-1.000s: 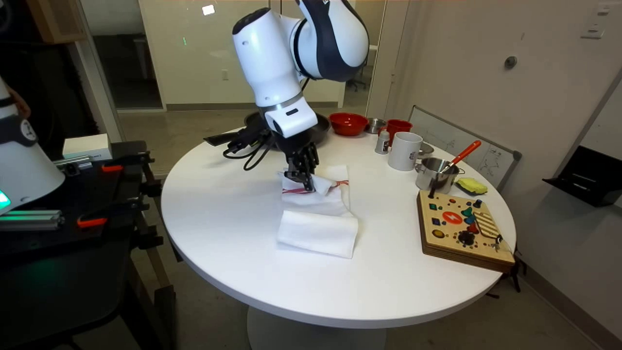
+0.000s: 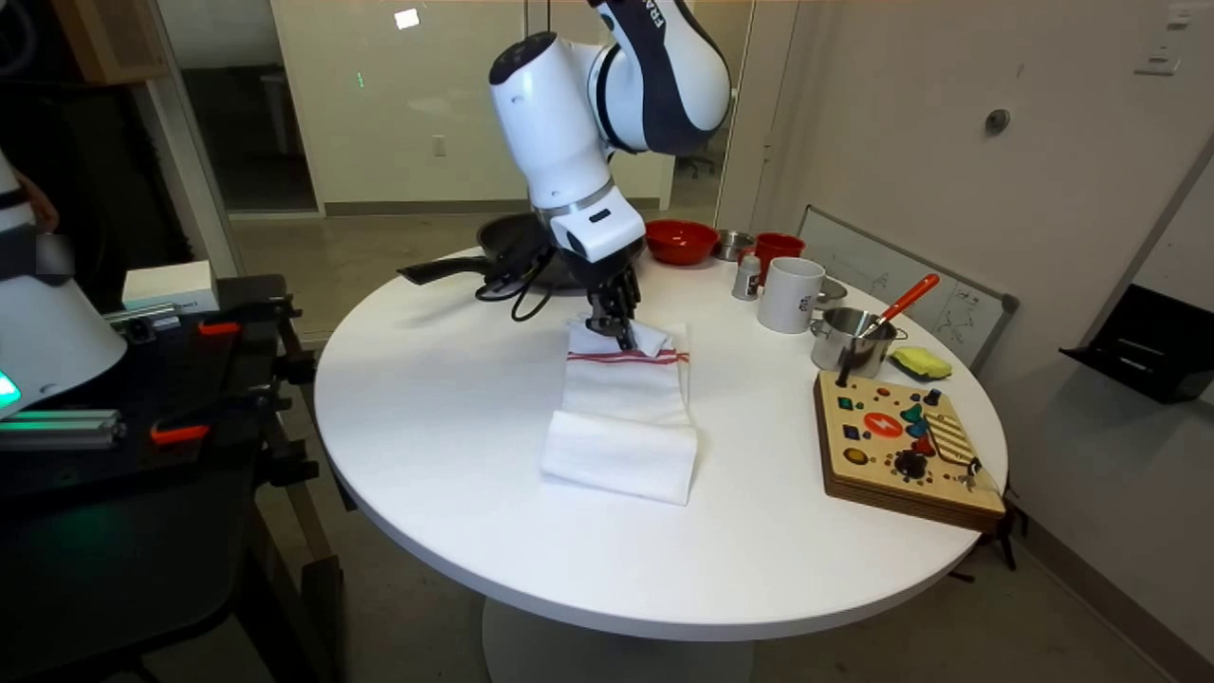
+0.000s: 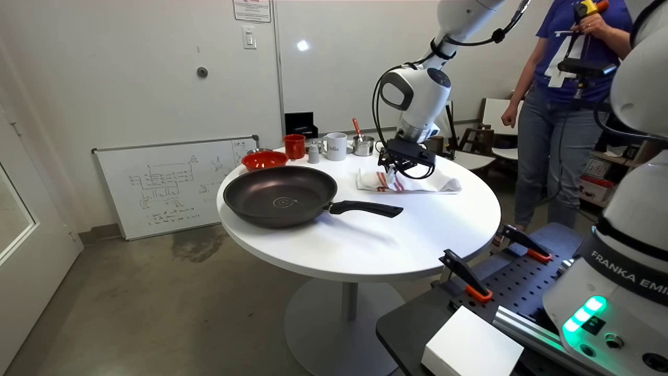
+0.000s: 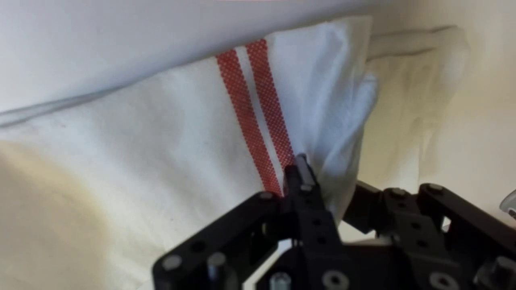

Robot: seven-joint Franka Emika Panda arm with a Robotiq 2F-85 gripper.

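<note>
A white towel (image 2: 620, 455) with red stripes lies on the round table, its near end folded over on itself. My gripper (image 2: 626, 340) is at the towel's far end, close to the red stripes, with its fingers shut on a fold of cloth. In the wrist view, the towel (image 4: 159, 125) runs up between the dark fingers, just beside the two stripes; a raised ridge of cloth stands there. One finger is partly hidden behind this fold. From the other side, the striped towel end (image 3: 385, 180) shows beneath my gripper (image 3: 401, 169).
A black frying pan (image 3: 282, 194) stands behind the arm, its handle toward the table's edge. A red bowl (image 2: 680, 241), white mug (image 2: 791, 295), steel pot (image 2: 854, 341), yellow sponge (image 2: 920, 363) and wooden board (image 2: 905, 444) line the right side. The front of the table is clear.
My gripper has moved to the right and slightly back with the cloth. The far part of the towel has shifted with it and its stripes look straighter; the near fold stays put.
</note>
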